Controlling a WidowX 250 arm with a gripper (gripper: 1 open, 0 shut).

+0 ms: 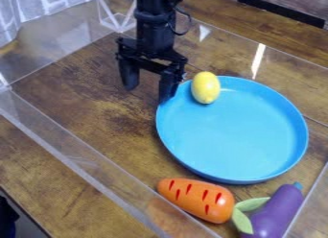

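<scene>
My black gripper hangs over the wooden table, upper middle of the camera view, its two fingers spread open with nothing seen between them. Just right of it a yellow toy, egg-like, rests on the far left part of a blue plate. A toy carrot with a pale green top and a toy eggplant lie in front of the plate at the lower right.
Bare wooden table lies left of the gripper. A clear plastic edge runs diagonally along the lower left. The table behind the plate at the upper right is clear.
</scene>
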